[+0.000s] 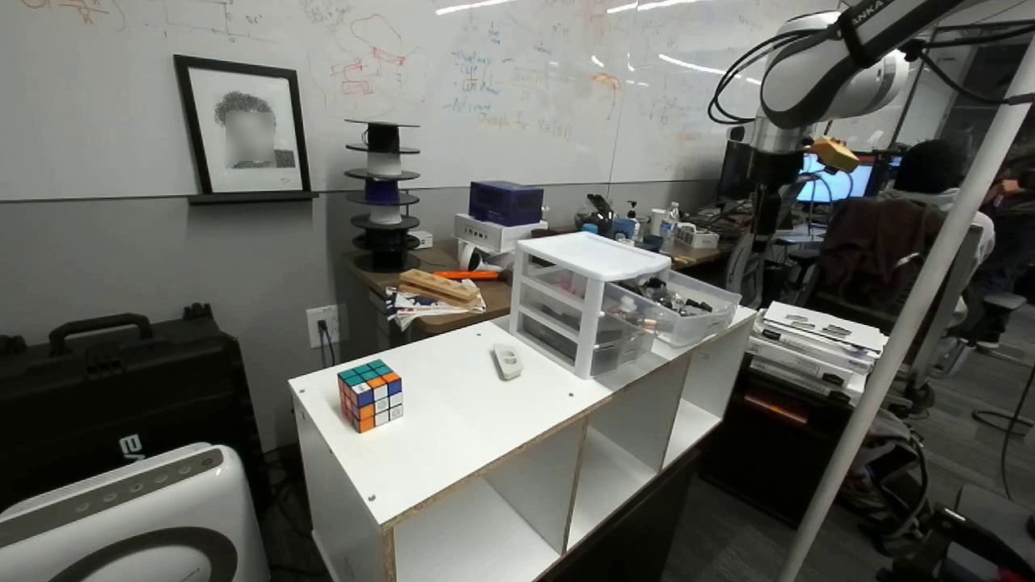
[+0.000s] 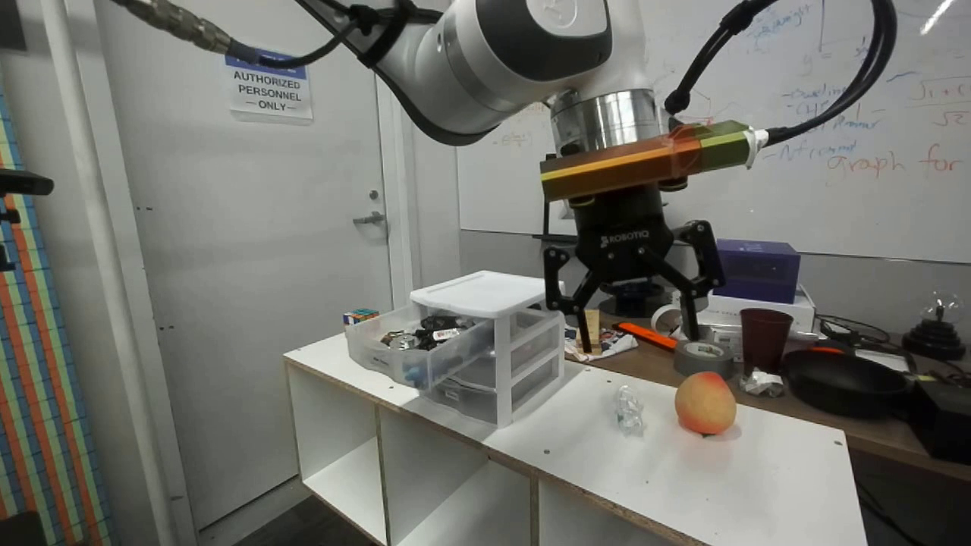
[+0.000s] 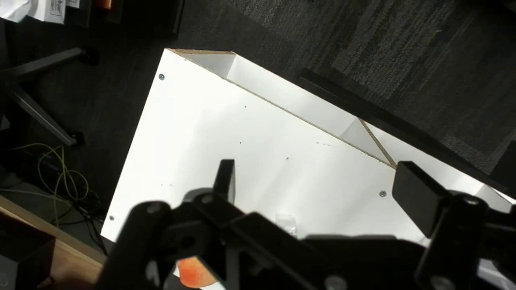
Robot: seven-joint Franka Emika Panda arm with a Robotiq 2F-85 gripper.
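Note:
My gripper point(image 2: 637, 344) hangs open above the white shelf top point(image 2: 774, 473), nothing between its fingers. Below it, in exterior view 2, a peach-coloured fruit point(image 2: 705, 404) and a clear crumpled plastic piece point(image 2: 629, 410) lie apart on the shelf. The wrist view shows the plastic piece point(image 3: 286, 223) between the spread fingers, low in the picture, while the fruit point(image 3: 194, 272) is partly covered by the gripper's linkage. A white drawer unit point(image 2: 502, 364) has its clear top drawer point(image 2: 410, 359) pulled out, with dark odds and ends inside.
A Rubik's cube point(image 1: 370, 396) and a small white remote-like object point(image 1: 507, 362) sit on the shelf beyond the drawer unit. Behind the shelf, a desk holds a dark pan point(image 2: 846, 381), a tape roll point(image 2: 703, 358) and a dark red cup point(image 2: 765, 338). The shelf's near corner is bare.

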